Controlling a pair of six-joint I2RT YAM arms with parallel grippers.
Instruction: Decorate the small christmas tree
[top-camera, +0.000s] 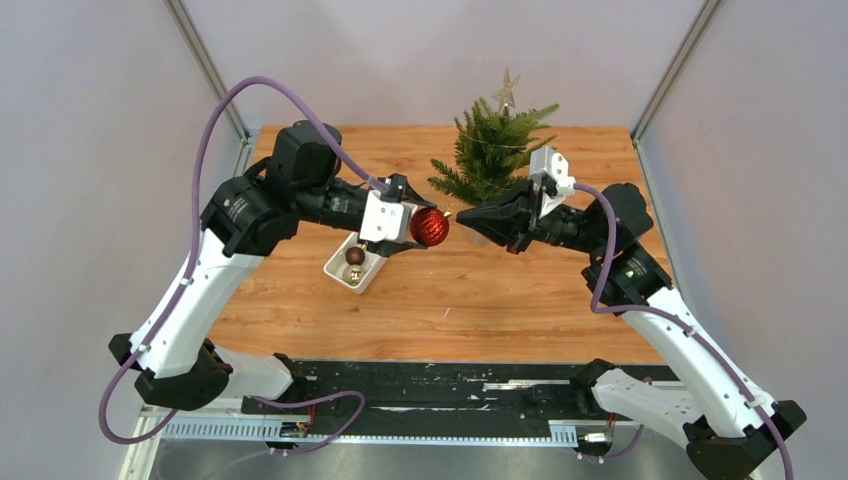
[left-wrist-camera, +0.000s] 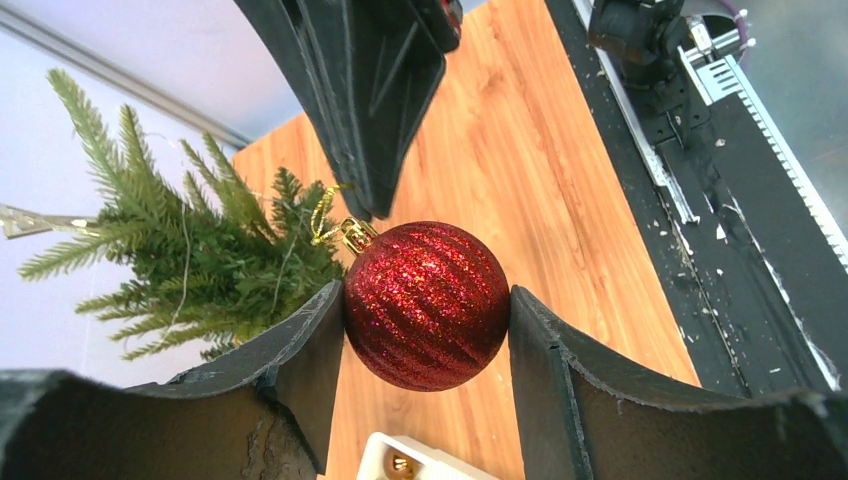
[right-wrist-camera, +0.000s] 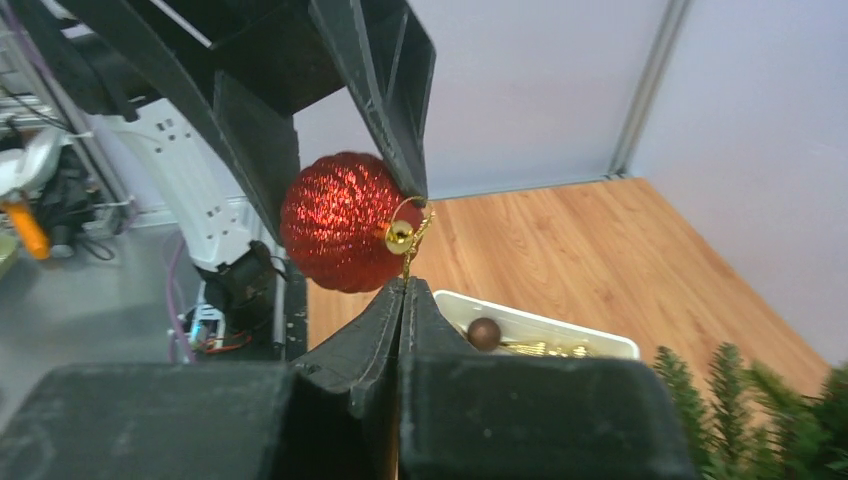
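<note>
A glittery red ball ornament (top-camera: 430, 227) is held in mid-air by my left gripper, its fingers pressed on opposite sides. The ball's gold cap (right-wrist-camera: 399, 237) faces my right gripper (top-camera: 459, 217), and a thin gold loop (left-wrist-camera: 321, 217) rises from it. My right gripper is shut, its tips just off the cap. In the right wrist view the loop's cord runs down to those tips; whether it is pinched there cannot be told. The small green tree (top-camera: 490, 150) stands behind, topped by a star (top-camera: 507, 92).
A white box (right-wrist-camera: 585, 335) with brown and gold ornaments (top-camera: 354, 274) stands on the wooden table below my left gripper. Much of the table's front and right is clear. Side walls enclose the space.
</note>
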